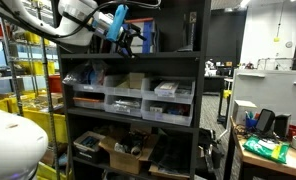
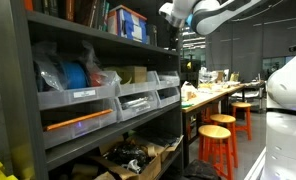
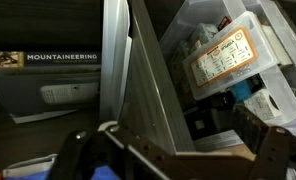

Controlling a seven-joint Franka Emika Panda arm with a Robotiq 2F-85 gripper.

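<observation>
My gripper (image 1: 131, 38) is raised in front of the upper shelf of the dark shelving unit, above the row of clear bins. In the wrist view the gripper stands open, and nothing shows held between its fingers. A book with "MOUNTAINEERING" on its spine (image 3: 58, 60) is at the left of that view. The dark shelf edge (image 3: 153, 85) runs diagonally through the middle. Beyond it, a clear box with an orange-edged label (image 3: 224, 57) lies lower down among other packages.
Clear bins (image 1: 123, 104) hold assorted items on the middle shelf. Cardboard boxes (image 1: 125, 158) stand lower down. To the right is a wooden table (image 1: 273, 160) with a green packet (image 1: 265, 149). Stools (image 2: 216, 133) are beyond the shelving.
</observation>
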